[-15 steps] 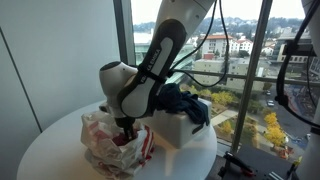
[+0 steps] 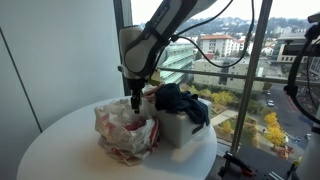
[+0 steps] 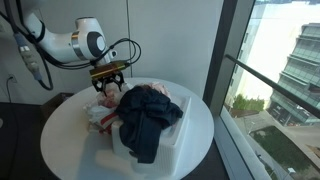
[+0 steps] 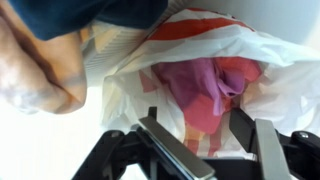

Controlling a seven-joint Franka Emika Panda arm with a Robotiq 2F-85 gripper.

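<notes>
A white plastic bag with red stripes (image 2: pixel 126 134) rests on the round white table. Red cloth (image 4: pixel 205 112) and a purple cloth (image 4: pixel 193 82) lie inside its mouth in the wrist view. Over the bag hangs my gripper, fingers apart and pointing down at the cloths, with no cloth visibly pinched between them. Beside the bag stands a white bin (image 3: pixel 171 153) with dark navy cloth (image 3: pixel 146 121) draped over its edge.
The round table (image 2: pixel 60 150) is clear on its left side and along its front. Tall windows (image 2: pixel 225 60) stand behind it. A tan and pale pink shape (image 4: pixel 45 70) shows at the wrist view's left; I cannot tell what it is.
My arm has risen and moved right, drawing the gripper up from the bag. The bag now sits further right than a second ago.
</notes>
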